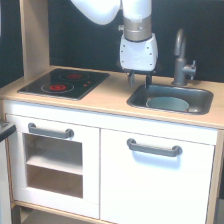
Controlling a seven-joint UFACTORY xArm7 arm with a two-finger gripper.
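My gripper (140, 80) hangs above the left back edge of the sink (203, 103), pointing down. Its two dark fingers stand apart, and nothing shows between them. A greenish round dish or pan (168, 103) lies in the basin, to the right of and below the fingertips. Part of that dish is hidden by the sink's front rim.
The grey faucet (180, 62) rises behind the sink, to the right of my gripper. A black stove top (66, 83) on the left is bare. Between stove and sink the wooden counter (108, 96) is clear. Below are white cabinets with dark handles (154, 149).
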